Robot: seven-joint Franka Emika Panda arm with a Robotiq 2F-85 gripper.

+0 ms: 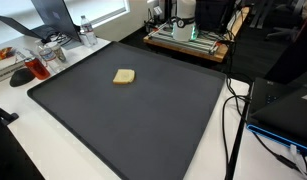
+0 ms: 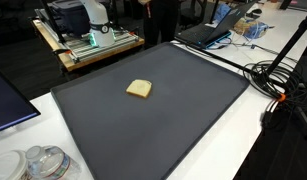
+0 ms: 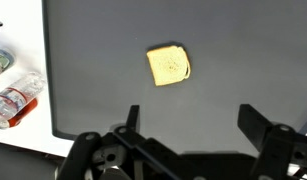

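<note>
A small square slice of bread with a browned edge lies flat on the dark grey mat. From the opposite side, the same slice is toward the mat's far edge. Looking down in the wrist view, I see the bread above the middle of the picture. My gripper is open, its two black fingers wide apart with only bare mat showing between them. It is clear of the bread. Neither exterior view shows the gripper.
Several bottles and jars, among them a red-topped jar, stand on the white table left of the mat. A clear bottle lies beyond the mat's edge in the wrist view. Cables run along one side. The mat is otherwise empty.
</note>
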